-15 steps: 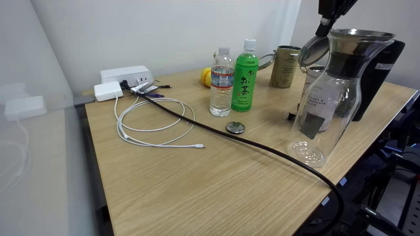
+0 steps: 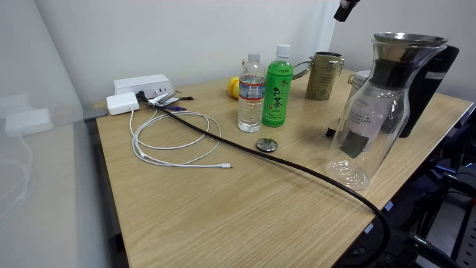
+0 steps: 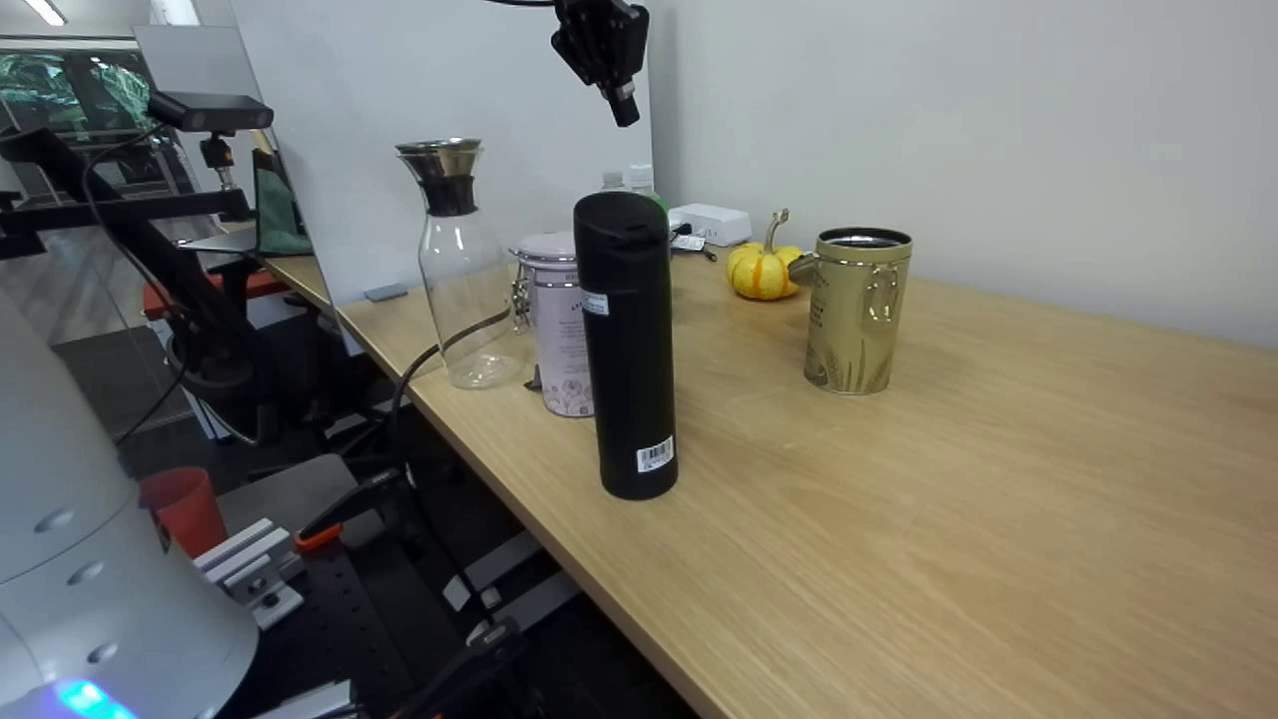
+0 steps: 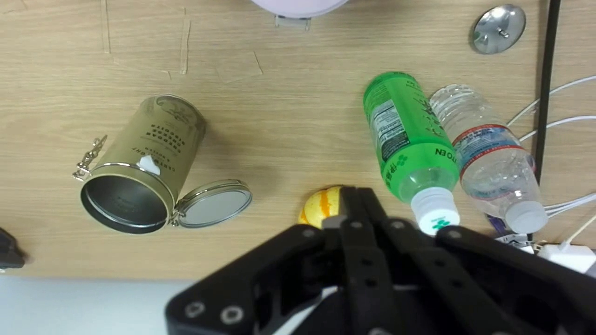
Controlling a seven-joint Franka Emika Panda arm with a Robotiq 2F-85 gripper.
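Note:
My gripper (image 3: 625, 118) hangs in the air above the table, well clear of everything on it. In the wrist view its dark fingers (image 4: 366, 204) stand close together, and any gap between them is hard to make out; nothing shows held. A pale pink canister (image 3: 563, 342) stands upright near the front edge with its lid (image 3: 548, 247) down on top; whether its clasp is fastened cannot be told. The gold canister (image 3: 857, 324) stands upright with its mouth open, its round lid (image 4: 216, 205) hanging out to the side on a hinge.
A glass carafe (image 2: 377, 120) and a black bottle (image 3: 629, 359) flank the pink canister. A green tea bottle (image 2: 277, 91), a water bottle (image 2: 251, 100) and a small yellow pumpkin (image 3: 762, 274) stand farther back. A black cable (image 2: 285, 161) crosses the table. Bare wood lies beyond the gold canister.
A second ago my gripper was lower, at the pink canister's raised lid. Now that lid lies down on the canister, and the gripper has moved up and away.

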